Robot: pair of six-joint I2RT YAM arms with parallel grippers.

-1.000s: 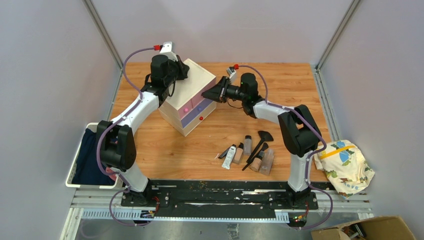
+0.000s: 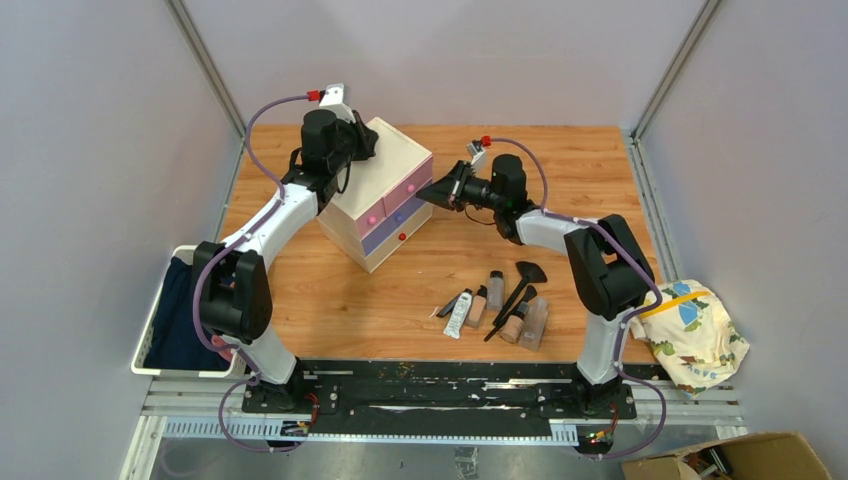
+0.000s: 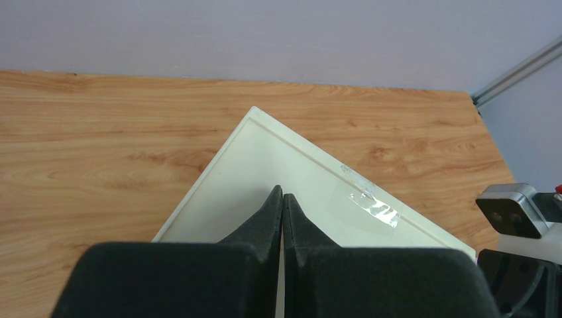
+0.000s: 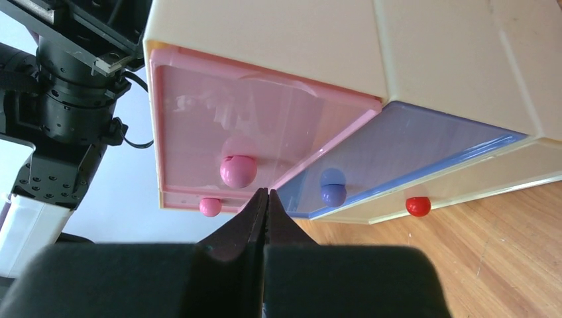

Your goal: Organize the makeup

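Observation:
The cream cabinet [image 2: 390, 160] stands turned on the table with its pink, blue and cream drawers shut or nearly so. In the right wrist view, the nearer pink knob [image 4: 238, 171] on the pink drawer [image 4: 192, 119] sits just beyond and left of my right gripper. That gripper is shut, its fingertips meeting with nothing between them. Over the cabinet's top, my left gripper is also shut and empty. Makeup lies at the table's front: a white tube [image 2: 458, 314], bottles [image 2: 477, 306], a black fan brush [image 2: 530, 272] and a clear bottle [image 2: 534, 324].
Below the pink drawer are a blue knob [image 4: 333, 195] and a red knob [image 4: 418, 206]. A lined basket [image 2: 141, 345] stands left, a patterned cloth [image 2: 697, 335] right, a cardboard box [image 2: 790, 455] front right. Table between cabinet and makeup is clear.
The right gripper was at the pink knob; now it is a little farther right and the knob is outside. Its fingers closed just now without catching the pink drawer's knob. The right arm has shifted right, away from the cabinet. The left arm stays still.

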